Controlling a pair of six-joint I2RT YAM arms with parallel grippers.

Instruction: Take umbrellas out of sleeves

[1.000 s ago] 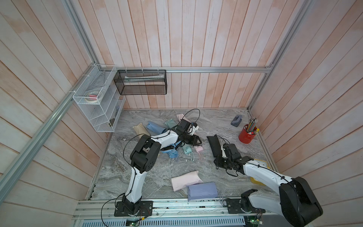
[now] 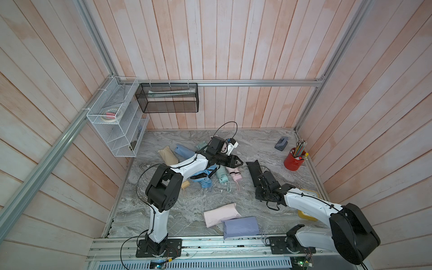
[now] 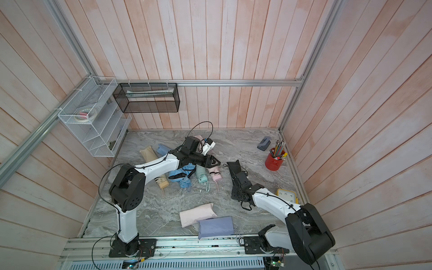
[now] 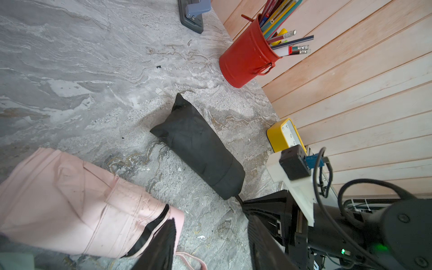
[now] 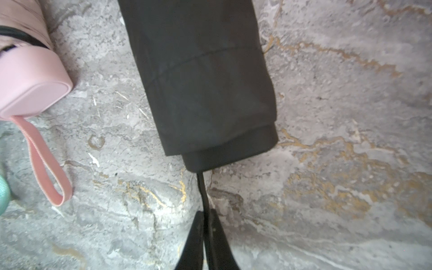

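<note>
A black sleeved umbrella [image 4: 200, 144] lies on the table, its handle end poking slightly from the sleeve's mouth [image 5: 216, 112]. A thin black strap [image 5: 203, 191] runs straight from that end to my right gripper, whose fingers are closed together around it. My left gripper is open with nothing between its fingers, above the table by the pink umbrella [image 4: 103, 207], to the left of the black one. Unsleeved umbrellas lie under the left arm: teal [image 3: 201, 175], blue [image 3: 181, 174] and tan [image 3: 162, 181]. Empty pink [image 2: 220, 214] and grey-blue [image 2: 241, 226] sleeves lie in front.
More sleeves, tan [image 2: 167, 156] and blue [image 2: 183, 151], lie at the back left. A red pencil bucket [image 2: 293, 161], a hole punch [image 2: 281, 143] and a yellow box [image 3: 287, 196] stand at the right. Back-centre right table is bare.
Over the last second my left gripper has shifted slightly right and back over the pink umbrella. My right gripper has edged left at the black umbrella's end. Little differs from a second ago.
</note>
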